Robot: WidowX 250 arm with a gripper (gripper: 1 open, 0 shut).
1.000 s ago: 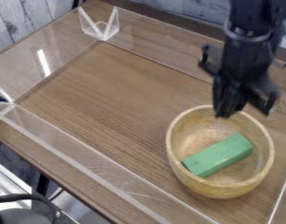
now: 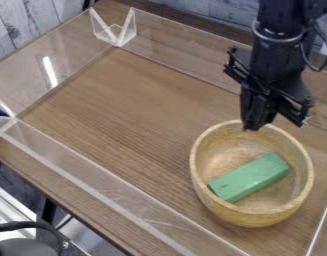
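My gripper point(image 2: 263, 116) hangs at the upper right on the dark arm, its tip shut with nothing visible between the fingers. It is just above the back rim of a round, light wooden-coloured bowl point(image 2: 205, 165) on the table. A green block point(image 2: 249, 177) lies inside the bowl, slightly tilted across its bottom.
The wooden table point(image 2: 112, 120) is bare across its middle and left. A small clear plastic container point(image 2: 114, 28) stands near the back left. Dark cables point(image 2: 30, 229) lie at the lower left edge.
The arm and gripper have shifted only slightly over the last second and look sharper now. The bowl and green block look unmoved.
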